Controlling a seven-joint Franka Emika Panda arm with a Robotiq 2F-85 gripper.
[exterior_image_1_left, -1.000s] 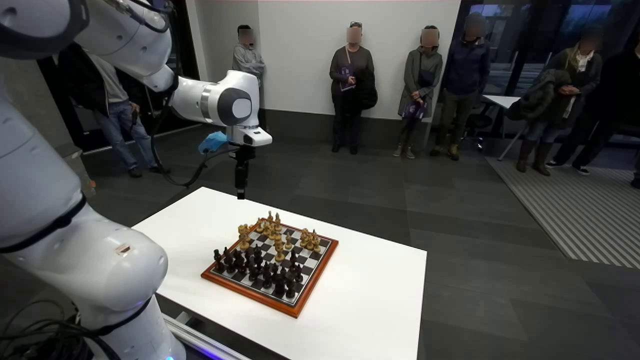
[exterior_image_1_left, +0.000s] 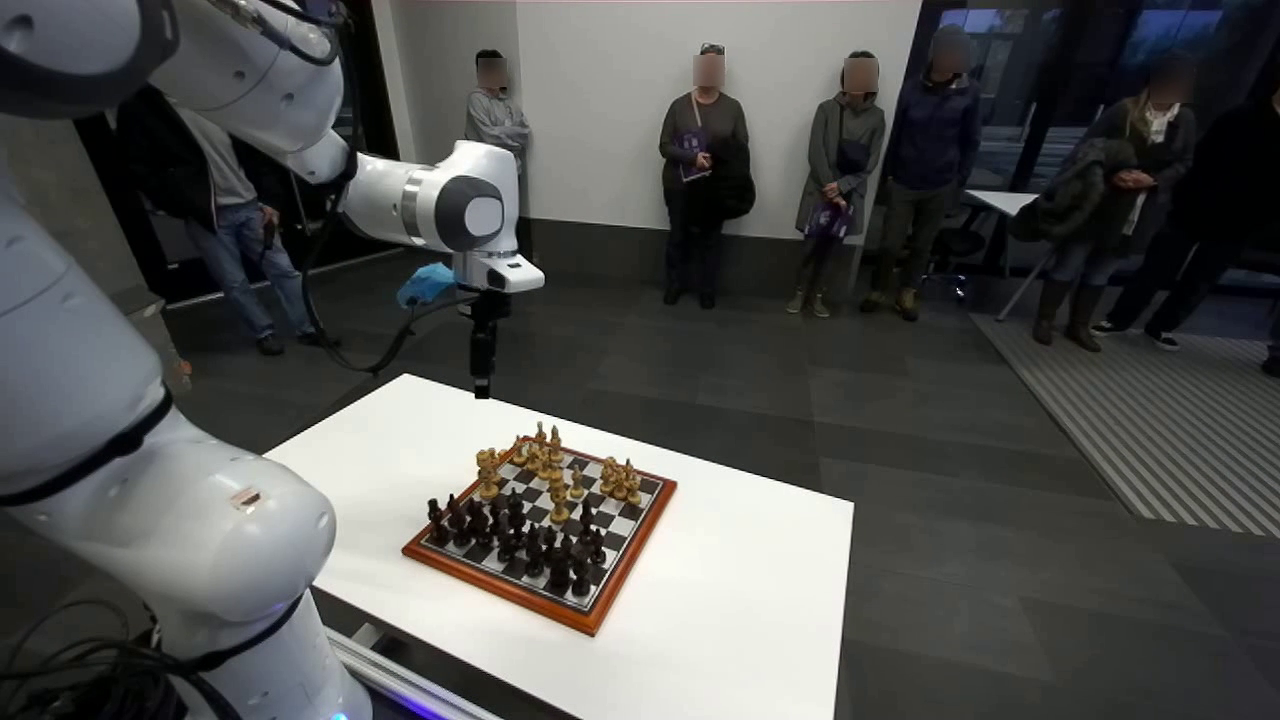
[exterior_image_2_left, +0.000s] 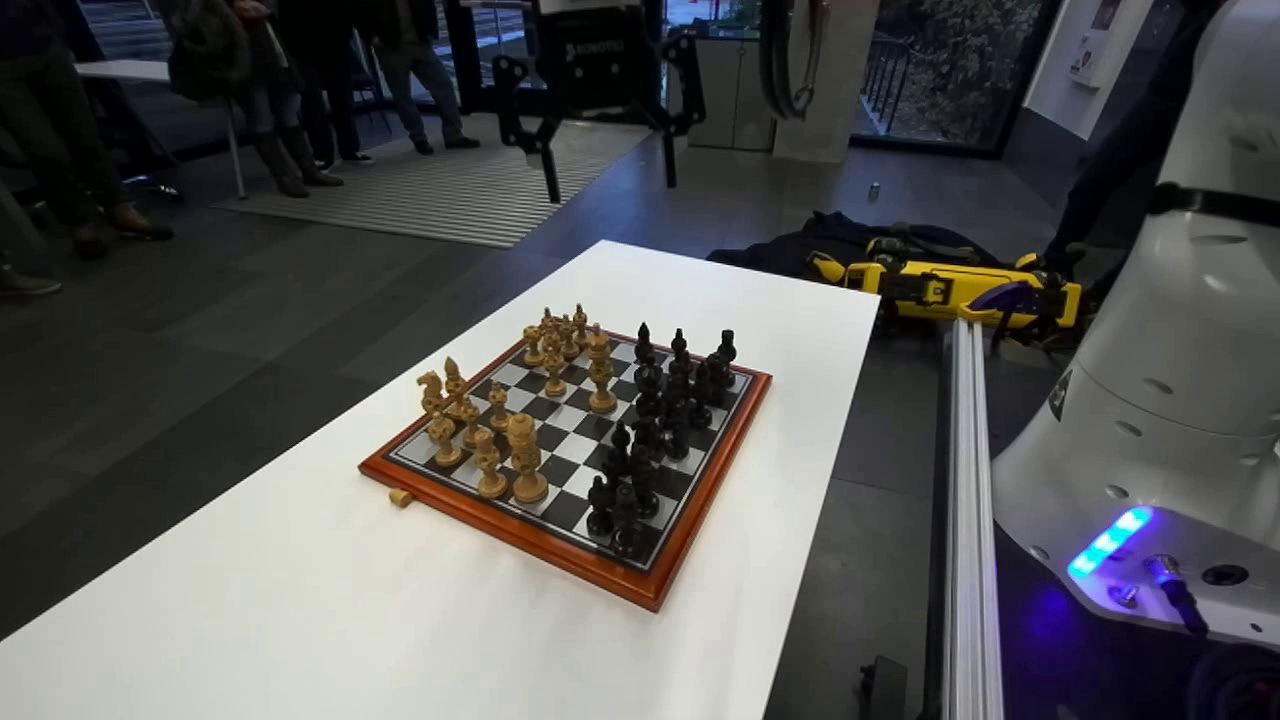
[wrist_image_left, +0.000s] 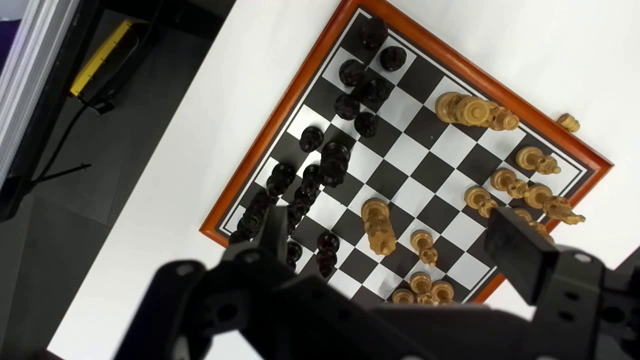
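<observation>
A chessboard (exterior_image_2_left: 516, 542) with a reddish wooden border lies on the white table. Dark pieces (exterior_image_1_left: 534, 550) crowd its side nearest the robot's base, and light wooden pieces (exterior_image_2_left: 525, 462) are spread over the other side and the middle. One small light piece (wrist_image_left: 568, 122) rests on the table just outside the border. High above the tabletop hangs my gripper (exterior_image_2_left: 611, 180), open, its two fingers well apart with nothing between them. In the wrist view its fingers (wrist_image_left: 519, 255) cover some pieces along the lower part of the board.
Bare white table (exterior_image_1_left: 732, 576) surrounds the board. Several people stand back from the table along the wall and windows. A yellow machine (exterior_image_2_left: 960, 296) sits on the floor past the table's end. A metal rail (exterior_image_2_left: 969, 504) runs between table and robot base.
</observation>
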